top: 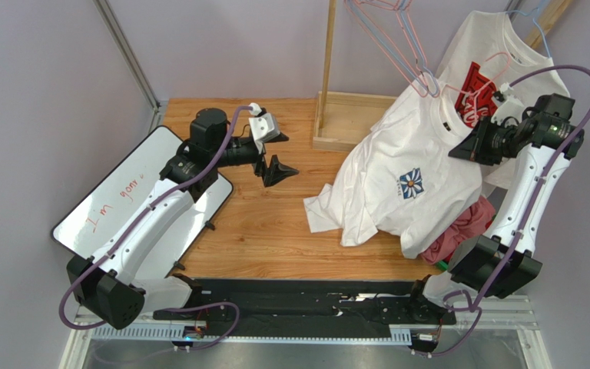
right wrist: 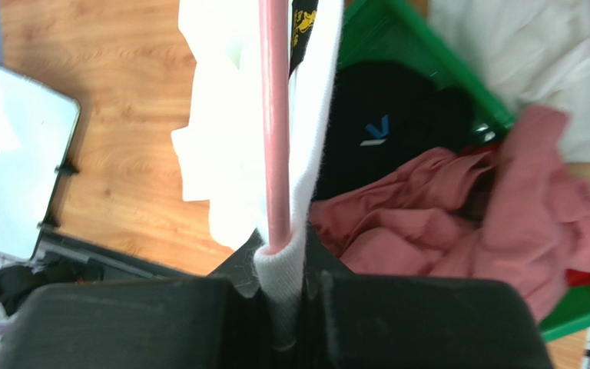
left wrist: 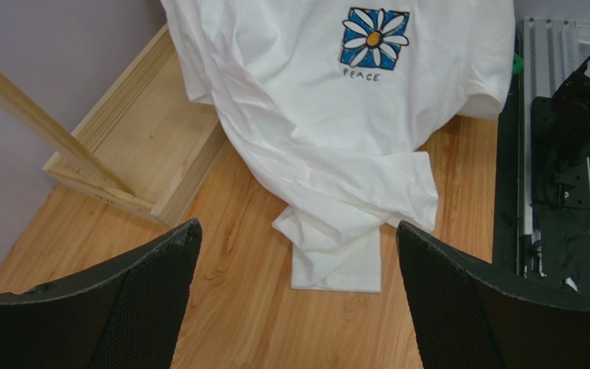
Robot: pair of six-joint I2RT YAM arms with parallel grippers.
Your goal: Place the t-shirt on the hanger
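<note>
In the top view the white T-shirt (top: 382,200) with a flower print hangs up to the right, its lower end on the wood table. My right gripper (top: 467,150) is shut on its collar area and a pink hanger (top: 496,56); in the right wrist view the pink hanger bar (right wrist: 275,131) lies against the white cloth between the fingers. My left gripper (top: 279,157) stands open left of the shirt, nothing between its fingers; in the left wrist view the shirt (left wrist: 313,115) is ahead of it.
Empty hangers (top: 386,34) hang from the rack, beside another white shirt (top: 528,46) with a red print. A wooden tray (top: 336,138), a green bin (right wrist: 459,69) of clothes and a whiteboard (top: 98,215) surround the work area; the middle-left of the table is clear.
</note>
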